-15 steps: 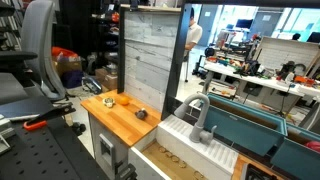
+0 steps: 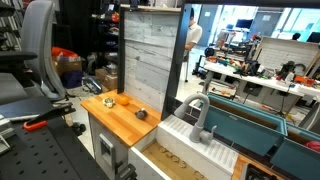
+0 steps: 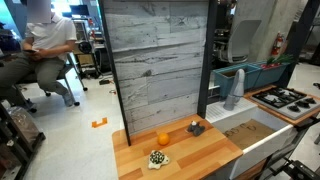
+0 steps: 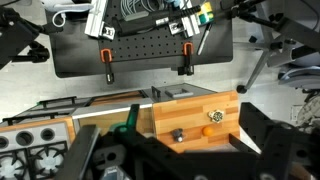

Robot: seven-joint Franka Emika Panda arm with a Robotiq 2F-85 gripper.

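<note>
Dark fingers of my gripper reach in at the bottom of the wrist view, spread wide, and nothing shows held. Beyond them is a wooden counter (image 4: 190,107). On it lie a small orange ball-like item (image 3: 163,139), a dark grey object (image 3: 196,127) and a pale, dark-dotted item (image 3: 158,158). The same orange item (image 2: 123,99) and dark object (image 2: 141,113) appear in exterior view 1, apart from each other. Beside the counter a white drawer (image 2: 175,168) stands pulled out, its wooden bottom holding several small rings. The gripper's fingers are not clear in either exterior view.
A grey faucet (image 2: 203,118) rises behind the drawer. The stove top (image 3: 283,99) lies to its right, and a white plank wall (image 3: 160,70) backs the counter. A black perforated table (image 4: 150,58) carries cables and orange-marked clamps. Grey floor is clear between table and counter.
</note>
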